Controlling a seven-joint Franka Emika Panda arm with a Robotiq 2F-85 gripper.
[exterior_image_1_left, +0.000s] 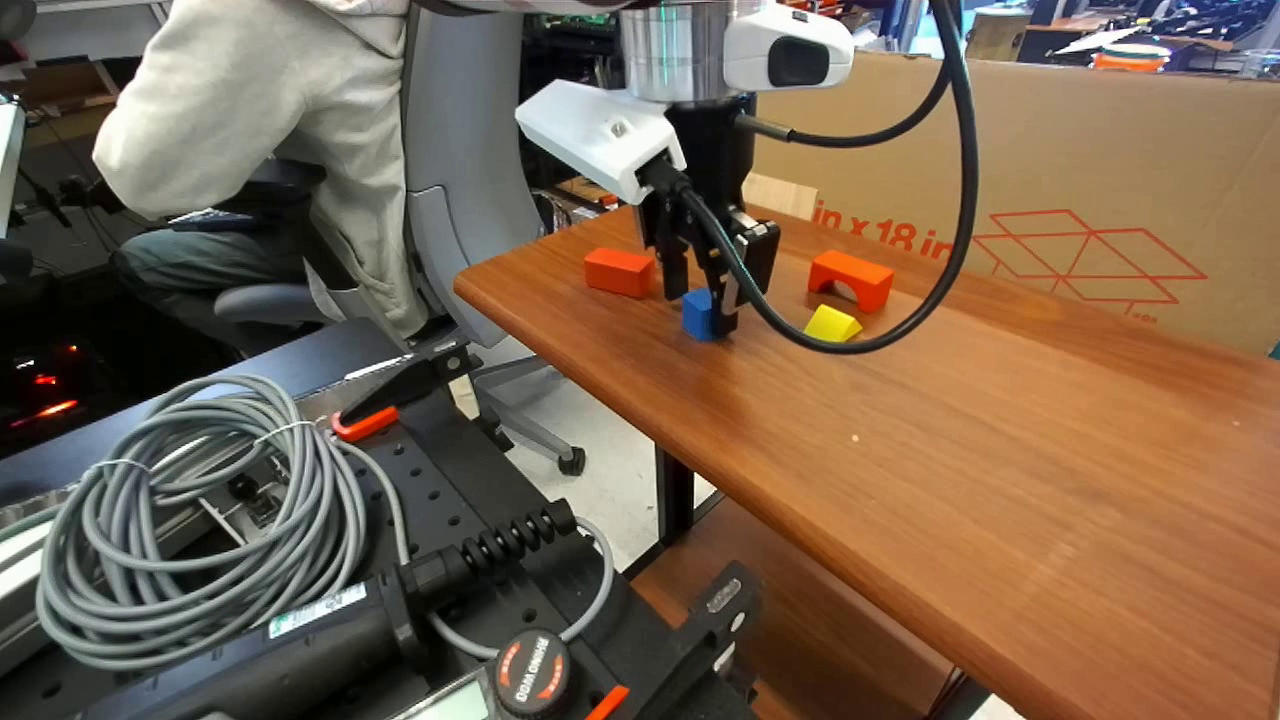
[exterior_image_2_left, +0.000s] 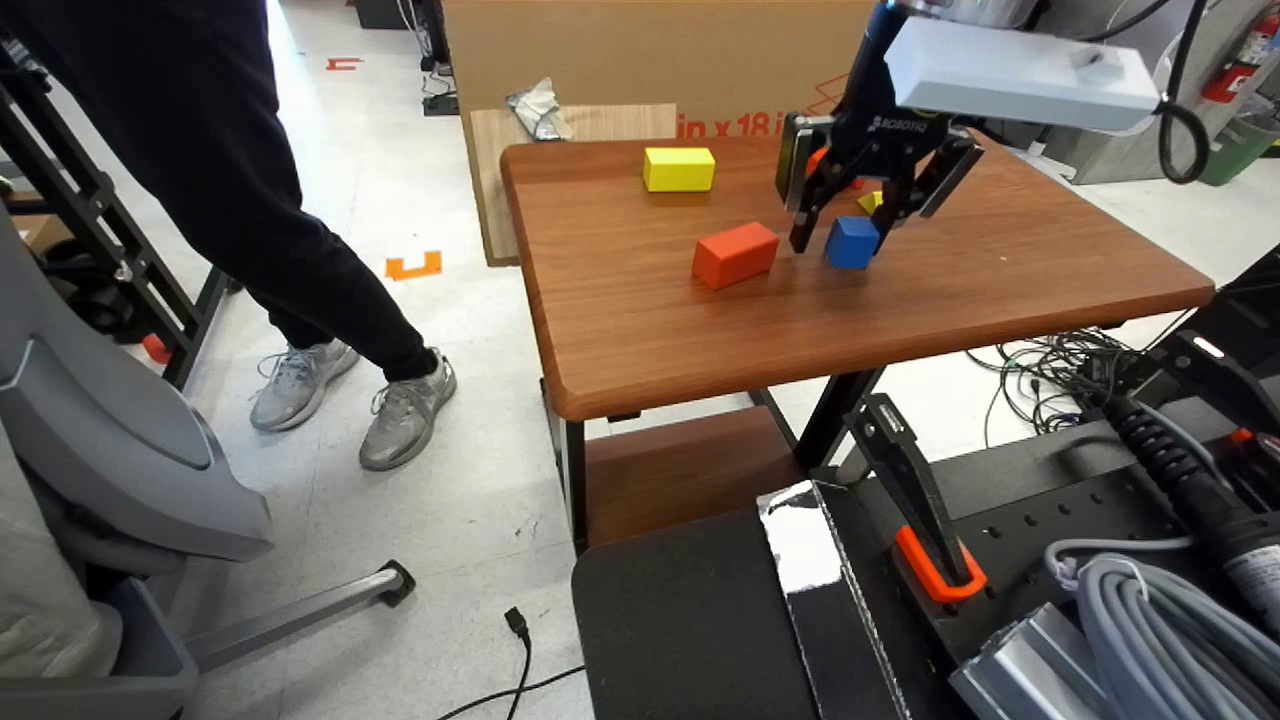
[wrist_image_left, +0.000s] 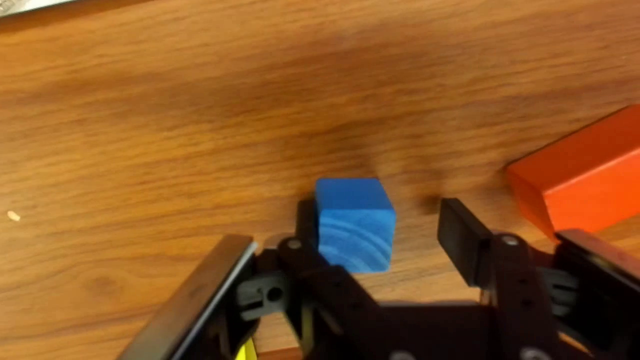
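The small blue cube (wrist_image_left: 355, 228) sits on the wooden table between the two fingers of my gripper. In the wrist view one finger is right against or very near the cube's left side. A clear gap separates the cube from the other finger's tip (wrist_image_left: 456, 234). The fingers are part open, not closed on the cube. Exterior view 2 also has the gripper (exterior_image_2_left: 836, 244) low around the blue cube (exterior_image_2_left: 853, 241). From exterior view 1, a finger covers part of the blue cube (exterior_image_1_left: 696, 314).
A red block (exterior_image_2_left: 735, 254) lies close beside the gripper. Behind are a yellow block (exterior_image_2_left: 679, 169), a red arch (exterior_image_1_left: 851, 280) and a yellow triangular block (exterior_image_1_left: 833, 324). Clear tabletop (exterior_image_1_left: 1020, 444) stretches right in exterior view 1, with a cardboard box (exterior_image_1_left: 1080, 180) behind the table.
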